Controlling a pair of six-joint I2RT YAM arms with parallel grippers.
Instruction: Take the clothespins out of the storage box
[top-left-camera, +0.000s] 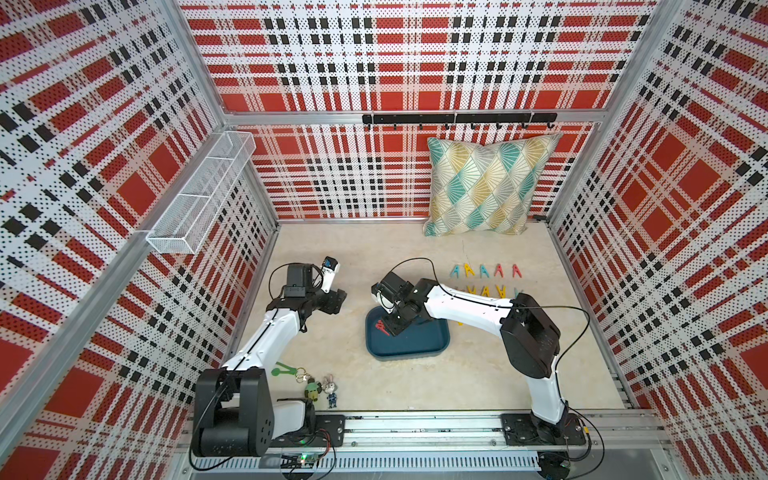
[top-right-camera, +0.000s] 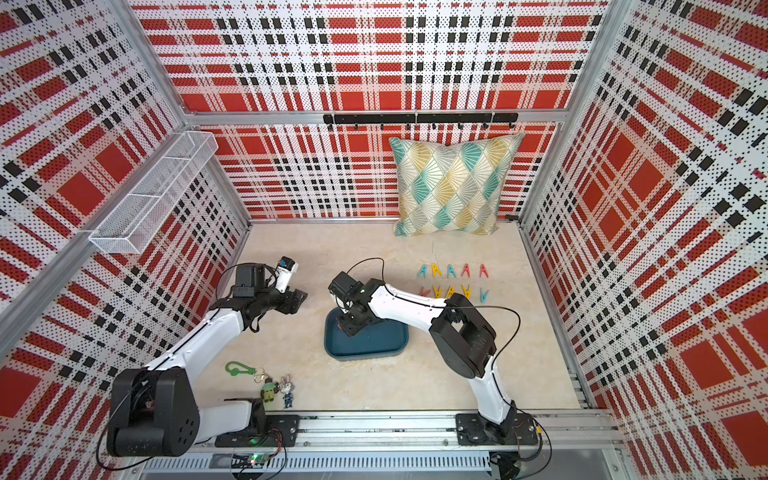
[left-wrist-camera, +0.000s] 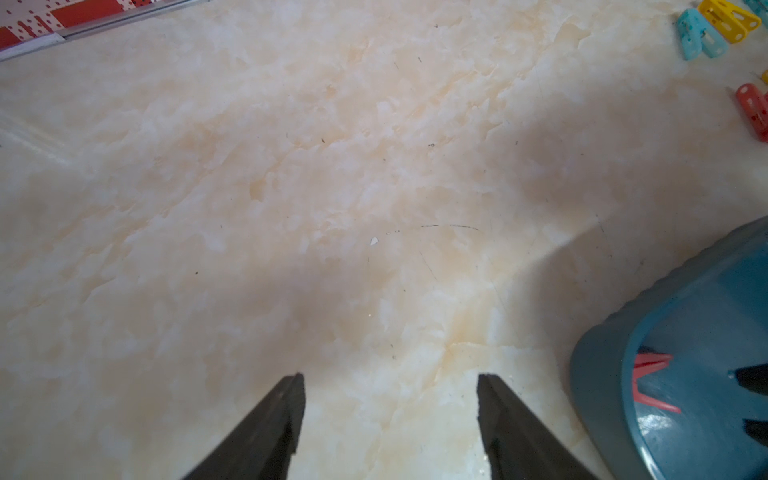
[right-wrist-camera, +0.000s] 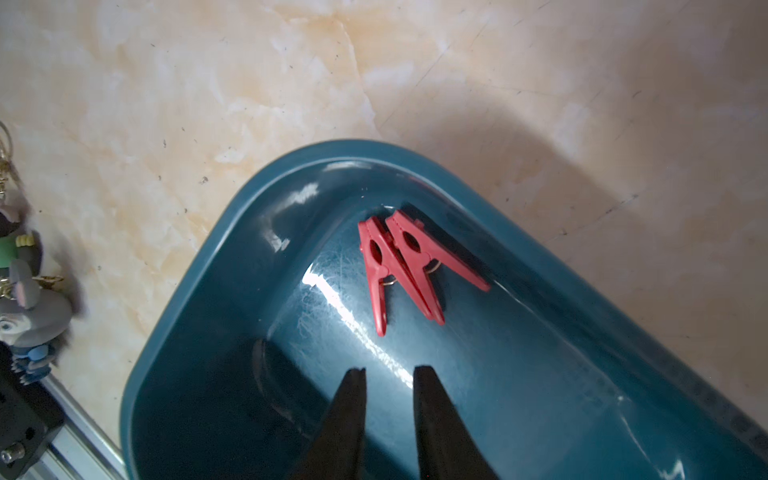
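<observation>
Two red clothespins (right-wrist-camera: 416, 256) lie overlapping inside the dark teal storage box (top-left-camera: 408, 345), near one end. My right gripper is over the box, its fingers a little apart, open and empty, the pins just beyond the fingertips in the right wrist view. My left gripper stands open and empty over bare table, left of the box. Red, yellow and blue clothespins (top-right-camera: 450, 270) lie in rows on the table right and behind the box, partly hidden by the right arm in the top views.
A patterned pillow (top-left-camera: 488, 184) leans at the back wall. A green strap (top-right-camera: 240, 368) and small figurine keychains (top-right-camera: 285, 388) lie at the front left. A wire rack (top-left-camera: 200, 192) hangs on the left wall. The back left table is clear.
</observation>
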